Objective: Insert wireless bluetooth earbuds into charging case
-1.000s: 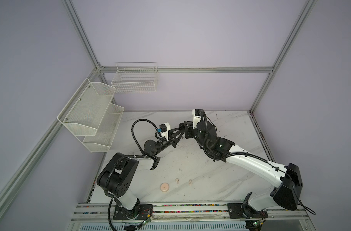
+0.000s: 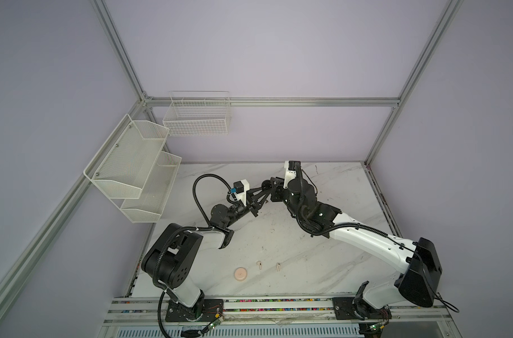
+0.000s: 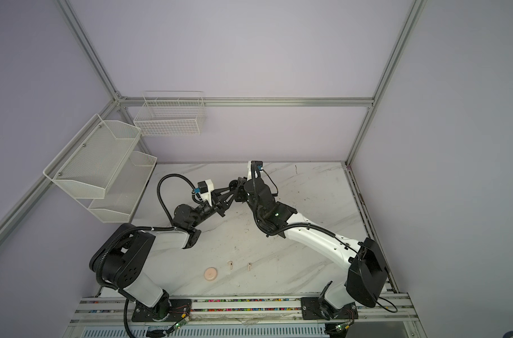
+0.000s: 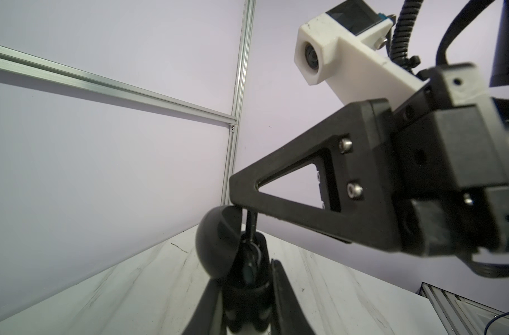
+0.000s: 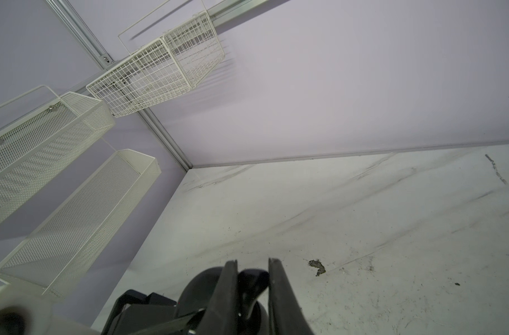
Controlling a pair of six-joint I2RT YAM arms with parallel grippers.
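A black charging case (image 4: pixel 246 315) with its rounded lid (image 4: pixel 216 240) raised is held above the table in the left wrist view. My left gripper is shut on it, fingers (image 4: pixel 292 312) on either side of its body. In the right wrist view my right gripper is shut on a black earbud (image 5: pixel 251 280). The earbud is over the open case, its lower part reaching toward the opening; how deep it sits cannot be told. From above, both grippers meet over the back middle of the table, the case (image 2: pixel 266 184) small between them.
A round pink case (image 2: pixel 240 273) and two small pink earbuds (image 2: pixel 260 264) lie on the front of the marble table (image 2: pixel 312 253). White mesh shelves (image 2: pixel 132 163) hang at the left, and a wire basket (image 2: pixel 197 118) on the back rail. Much of the tabletop is clear.
My right arm's wrist and camera have shifted very slightly to the right and downward in the top left view. The left arm and the case look still.
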